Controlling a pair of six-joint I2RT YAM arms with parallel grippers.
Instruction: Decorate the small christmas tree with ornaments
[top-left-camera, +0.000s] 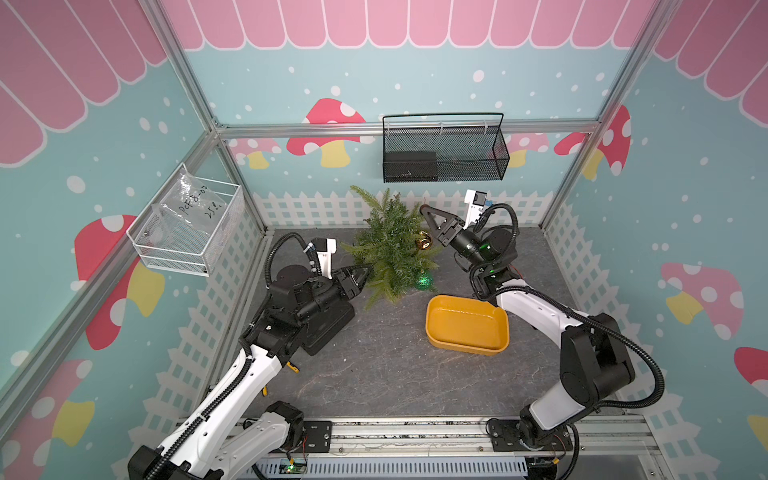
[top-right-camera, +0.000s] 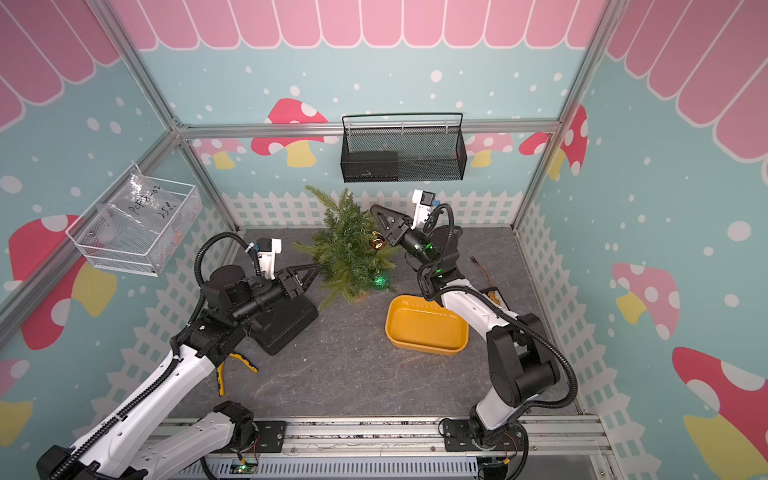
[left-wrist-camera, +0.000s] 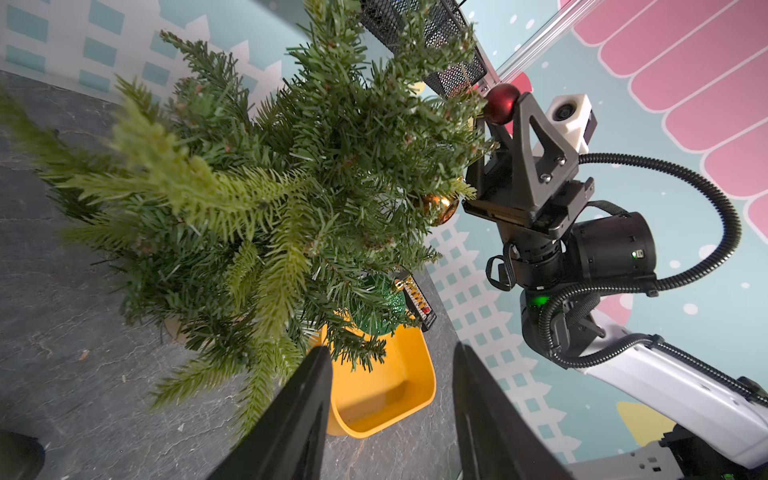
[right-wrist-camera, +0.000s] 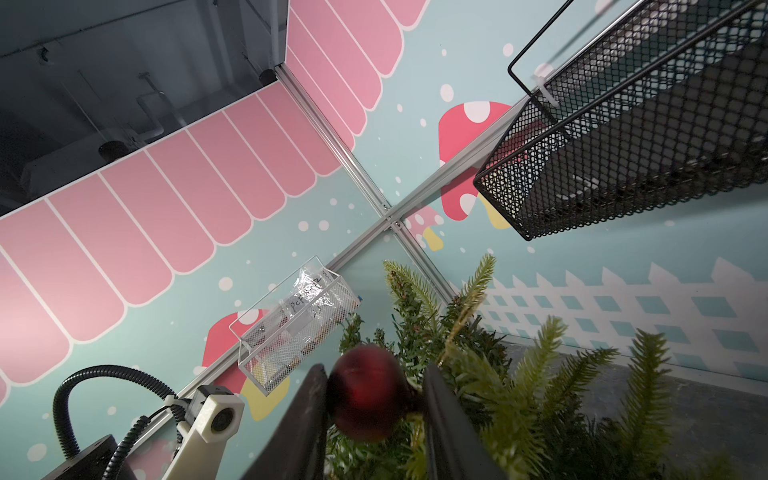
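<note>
The small green tree (top-left-camera: 389, 244) stands at the back middle of the table. My right gripper is shut on a dark red ball ornament (right-wrist-camera: 368, 392), held beside the tree's upper right side. A gold ornament (left-wrist-camera: 440, 208) hangs on the tree's right, just below that gripper in the left wrist view. Lower on the same side is a green glittery ornament (top-left-camera: 423, 281). On the tree's left, my left gripper is open, with nothing between its fingers, its tips close to the branches.
An orange tray (top-right-camera: 426, 345) sits empty in front of the tree. A black case (top-right-camera: 281, 326) lies under the left arm, and yellow-handled pliers (top-right-camera: 221, 378) are near it. A black mesh basket (top-left-camera: 445, 152) hangs on the back wall. The table's front middle is clear.
</note>
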